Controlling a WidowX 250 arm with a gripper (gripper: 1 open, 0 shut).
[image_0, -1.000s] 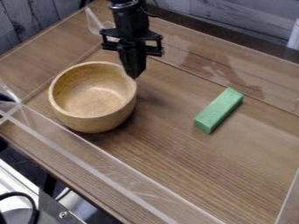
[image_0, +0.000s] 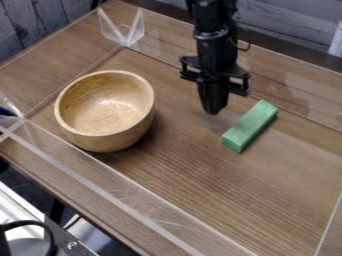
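Observation:
The black gripper (image_0: 214, 90) hangs over the middle of the wooden table, at the upper centre of the view, shut with nothing visible between its fingers. A light wooden bowl (image_0: 102, 108) sits to its left. A green rectangular block (image_0: 249, 126) lies to its lower right.
The wooden table (image_0: 201, 200) is clear in the front middle and right. A small clear transparent object (image_0: 120, 28) is at the back left. Dark cables and floor show at the lower left edge.
The gripper has moved right, away from above the bowl toward the green block. The bowl and block have not visibly moved.

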